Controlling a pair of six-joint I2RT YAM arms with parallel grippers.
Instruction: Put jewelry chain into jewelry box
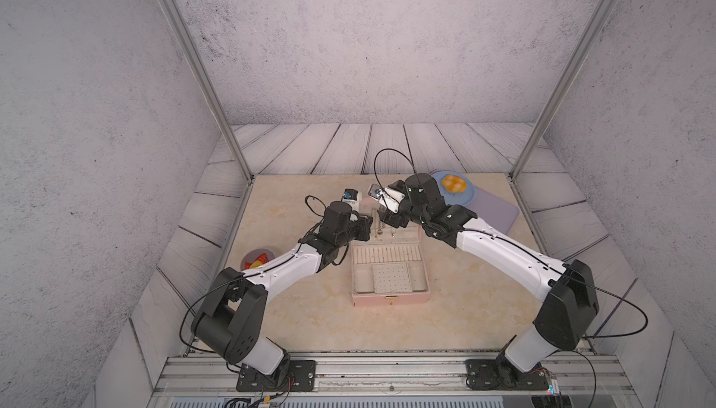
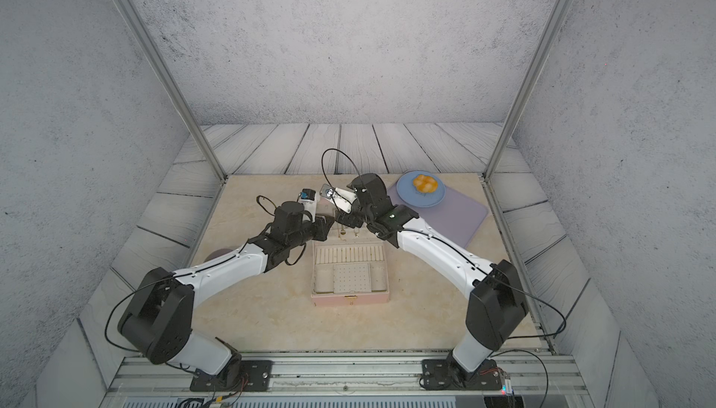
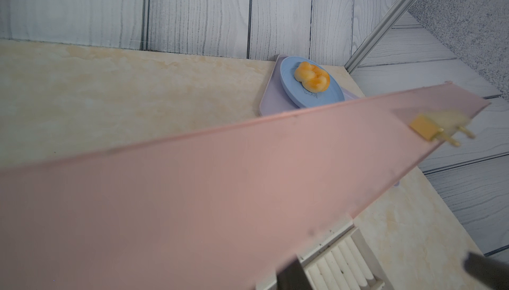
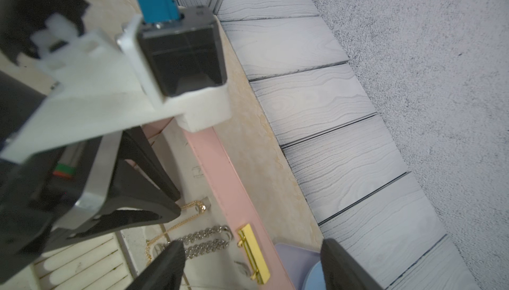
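Note:
The pink jewelry box (image 1: 391, 301) stands with its lid raised; the lid's latch-side rim fills much of the left wrist view. A thin gold chain (image 4: 183, 220) hangs inside the lid, looped over a small clear hook. Beside it hangs a thicker silver chain (image 4: 206, 247). My left gripper is closed at the lid, its fingertips together at the gold chain's upper stretch. Whether they touch it is unclear. My right gripper is open and empty, above the lid's gold latch (image 4: 255, 255). In the left wrist view the lid hides the chains.
Both arms meet closely over the lid. A blue plate with orange-topped buns (image 2: 425, 184) rests on a lilac board (image 2: 470, 217) at the back right. At the left stands a bowl (image 1: 248, 255) with colourful items. The front of the table is clear.

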